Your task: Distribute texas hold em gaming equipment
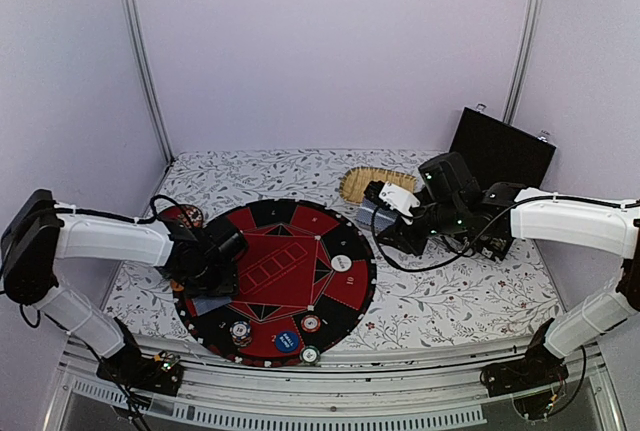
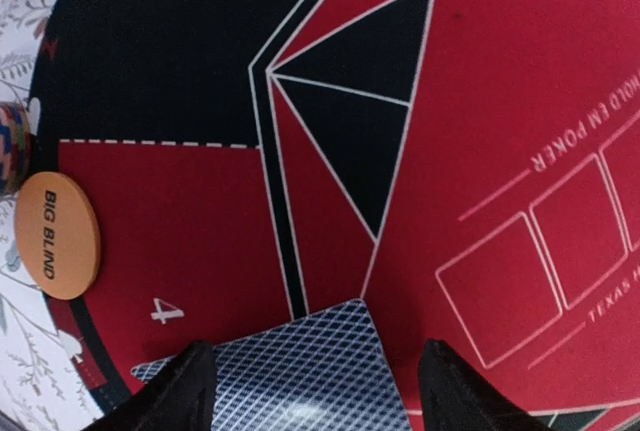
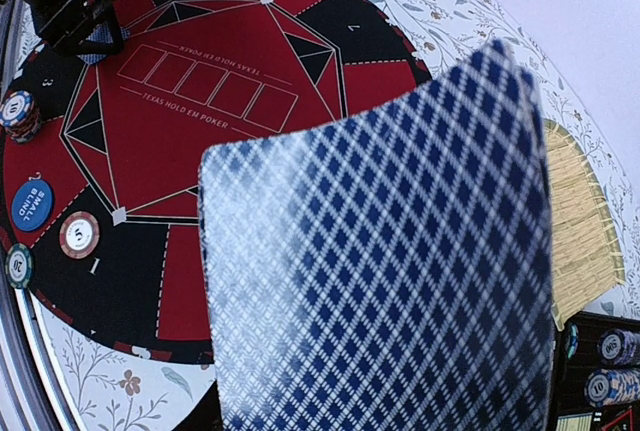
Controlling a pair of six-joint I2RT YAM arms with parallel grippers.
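Above the left of the round red-and-black poker mat (image 1: 274,271) is a blue-backed card (image 2: 305,381), held by my left gripper. Just over the mat hovers my left gripper (image 1: 220,289), its fingers (image 2: 180,396) on either side of the card in the left wrist view. To the right of the mat my right gripper (image 1: 388,223) is shut on a blue-and-white patterned card deck (image 3: 380,261). The deck fills much of the right wrist view and hides most of that gripper.
An orange big blind button (image 2: 57,235) rests at the mat's left edge. At the front lie the blue small blind button (image 1: 287,341), a chip stack (image 1: 240,331) and loose chips. A woven tray (image 1: 352,186) sits behind the mat; an open black case (image 1: 500,151) stands back right.
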